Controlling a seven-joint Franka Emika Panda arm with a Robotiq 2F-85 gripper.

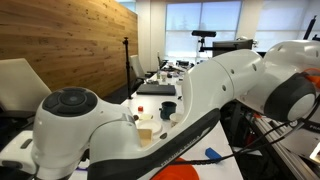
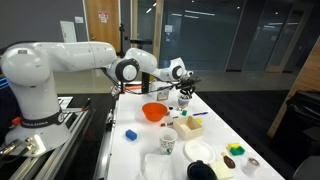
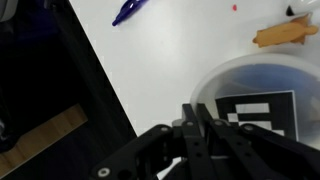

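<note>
In the wrist view, a round, pale, translucent container point(image 3: 262, 69) fills the right side, with a black-and-white patterned piece point(image 3: 257, 112) visible inside its rim. My gripper is shut on the container's near rim, its dark fingers meeting over the edge. In exterior view 2 my gripper point(image 2: 187, 91) is at the far end of the white table, above a small pale container point(image 2: 184, 101). The arm hides the gripper in exterior view 1.
An orange-red bowl point(image 2: 155, 111), a blue block point(image 2: 131, 135), a patterned mug point(image 2: 167, 146), a white plate point(image 2: 200, 152) and a beige box point(image 2: 188, 127) stand on the table. A purple object point(image 3: 128, 10) and an orange-brown piece point(image 3: 284, 34) lie near the container.
</note>
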